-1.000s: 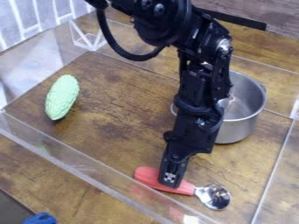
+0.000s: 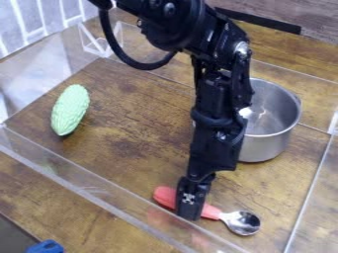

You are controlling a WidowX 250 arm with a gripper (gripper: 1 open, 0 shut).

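Observation:
A black robot arm reaches down from the top centre to its gripper (image 2: 192, 202), whose tips are low over a red-handled spoon (image 2: 238, 220) lying near the front of the wooden surface (image 2: 113, 153). The gripper is open, with its fingers at the red handle; whether they touch it is hard to tell. A grey metal pot (image 2: 275, 124) stands behind the arm on the right, partly hidden by it.
A pale green cabbage-like vegetable (image 2: 70, 110) lies on the left. Clear panels border the surface. A blue object (image 2: 45, 246) sits at the bottom left, outside them. The wood between the vegetable and the arm is clear.
The arm and gripper have shifted slightly at the spoon's handle, which has moved a little. The pot and vegetable look unchanged.

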